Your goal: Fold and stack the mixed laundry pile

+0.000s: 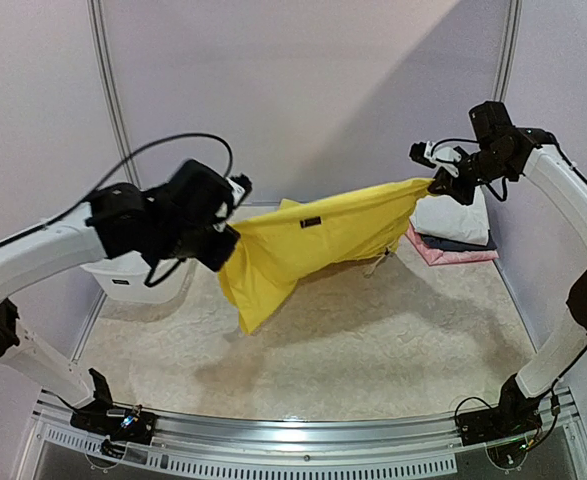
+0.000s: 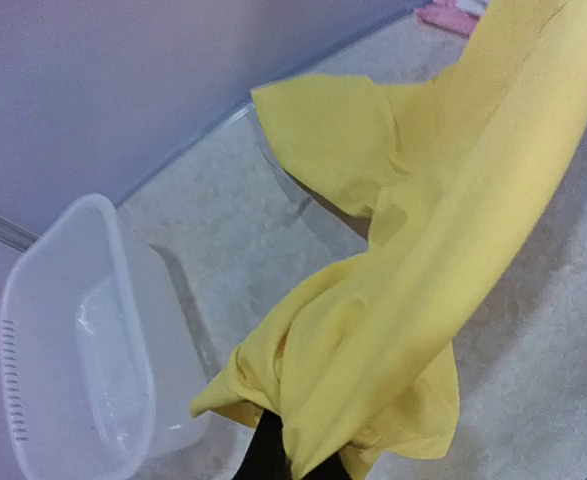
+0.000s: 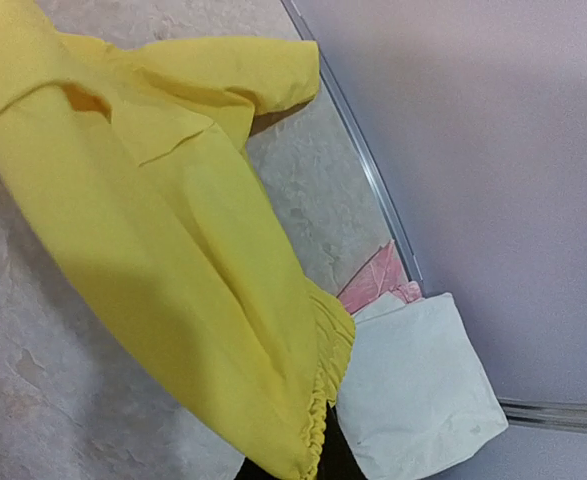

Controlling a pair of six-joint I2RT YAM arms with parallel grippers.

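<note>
A yellow garment (image 1: 333, 230) with a small dark label is stretched in the air between my two grippers, its lower parts hanging toward the table. My left gripper (image 1: 231, 240) is shut on one end, which bunches over the fingers in the left wrist view (image 2: 291, 450). My right gripper (image 1: 439, 182) is shut on the other end, at a gathered, ribbed edge seen at the bottom of the right wrist view (image 3: 303, 450).
A white plastic basket (image 1: 133, 285) stands at the left, partly behind my left arm. Folded white, dark and pink cloths (image 1: 451, 240) are stacked at the back right against the wall. The front of the table (image 1: 303, 370) is clear.
</note>
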